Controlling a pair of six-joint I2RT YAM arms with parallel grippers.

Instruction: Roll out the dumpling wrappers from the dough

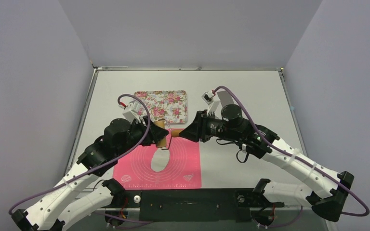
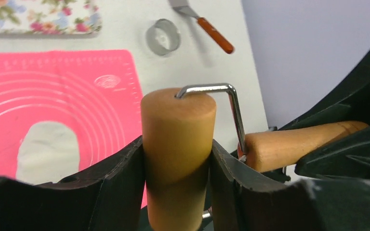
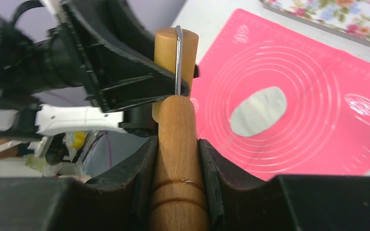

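Note:
A wooden roller point(image 2: 177, 159) on a bent metal frame is held between both grippers above the pink mat point(image 1: 125, 168). My left gripper has its fingers on either side of the upright roller barrel, apparently touching it. My right gripper is shut on the roller's wooden handle point(image 3: 178, 125). On the mat lies a pale oval of dough point(image 3: 257, 110), flat, at its middle.
A floral tray point(image 1: 160, 106) lies behind the mat. In the left wrist view, a metal ring point(image 2: 163, 37) and a spatula point(image 2: 214, 33) with wooden handle lie on the white table. Side walls bound the workspace.

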